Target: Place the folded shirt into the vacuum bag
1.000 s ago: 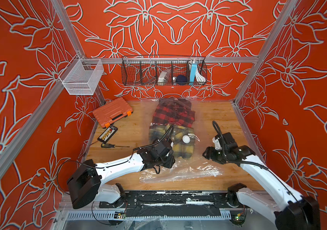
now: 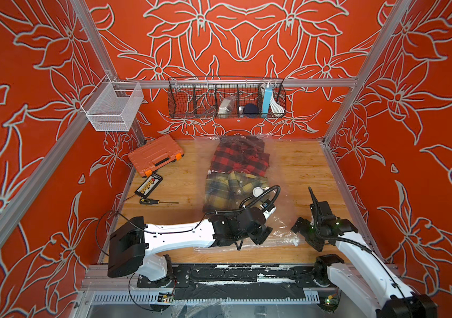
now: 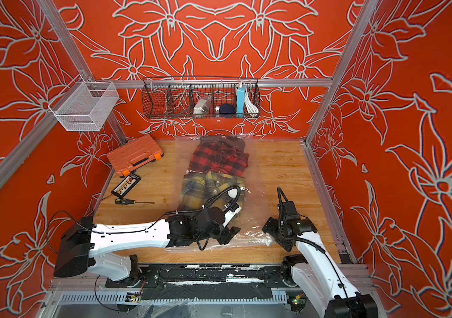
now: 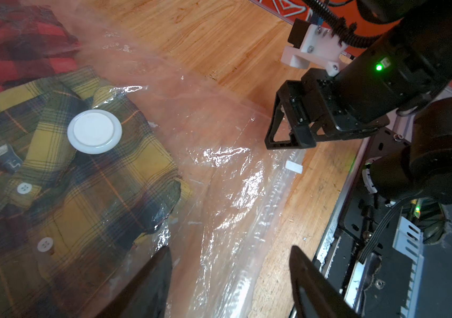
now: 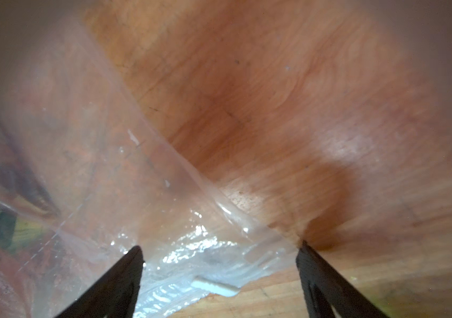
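Observation:
A folded yellow plaid shirt [image 4: 77, 201] and a red plaid shirt [image 2: 239, 156] behind it lie under clear plastic of the vacuum bag [image 4: 215, 180], which has a white valve [image 4: 93, 128] and a white slider [image 4: 293, 166] at the front right edge. My left gripper hangs open over the bag's front right part, nothing between its fingers. My right gripper is open, low at the bag's front right corner, with the bag's edge and slider lying between and below its fingertips.
An orange case [image 2: 155, 155], a bit set [image 2: 148, 185] and a screwdriver [image 2: 151, 201] lie left of the bag. A wire basket [image 2: 204, 100] hangs on the back wall, a white basket [image 2: 112, 108] at left. The table's right strip [image 2: 311, 164] is clear.
My left arm has moved right toward the bag's front right. My right gripper has moved toward the front and slightly right, down to the bag's corner.

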